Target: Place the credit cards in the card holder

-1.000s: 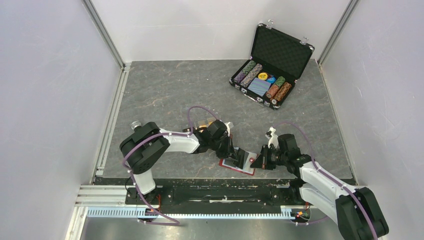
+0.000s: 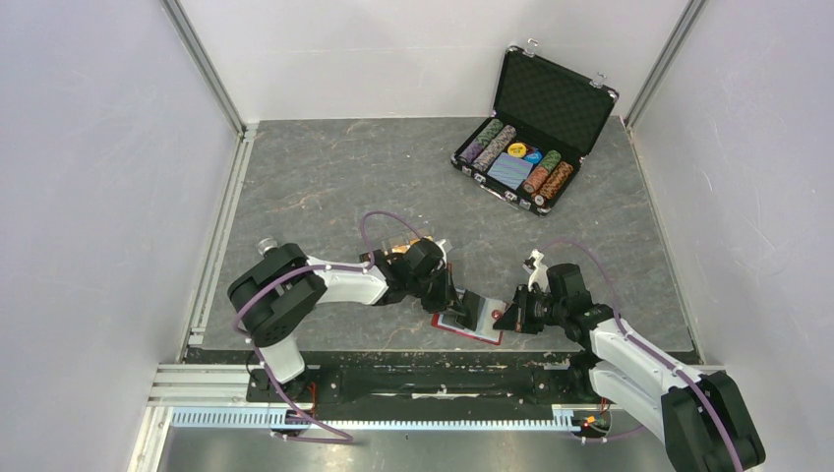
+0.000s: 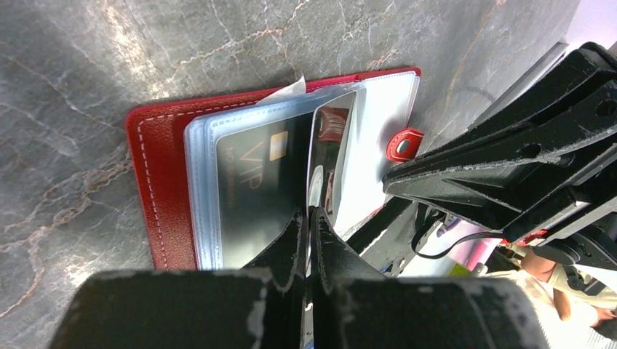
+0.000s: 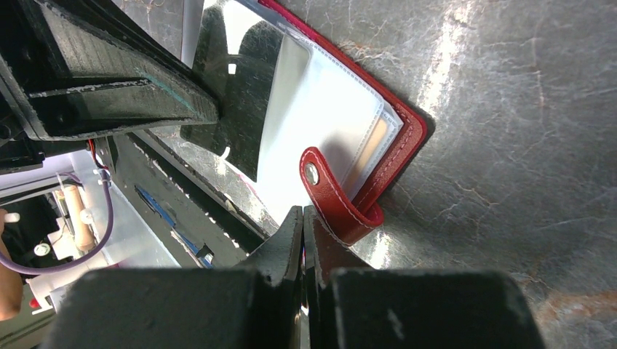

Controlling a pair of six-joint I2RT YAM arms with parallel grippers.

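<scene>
The red card holder (image 3: 153,189) lies open on the grey table, its clear sleeves showing a dark VIP card (image 3: 251,189). My left gripper is shut at the upright sleeve edge in the middle of the holder; whether anything thin is between its fingertips is unclear. My right gripper is shut at the holder's edge beside the red snap strap (image 4: 331,193), nothing clearly between its fingers. In the top view both grippers meet over the holder (image 2: 482,329) near the front edge.
An open chip case (image 2: 511,172) stands at the back right. Small yellowish items (image 2: 403,247) lie behind my left arm, partly hidden. The back left and centre of the table are clear.
Over the last second my left arm has shifted very slightly toward the front. The right arm and the holder look almost unchanged.
</scene>
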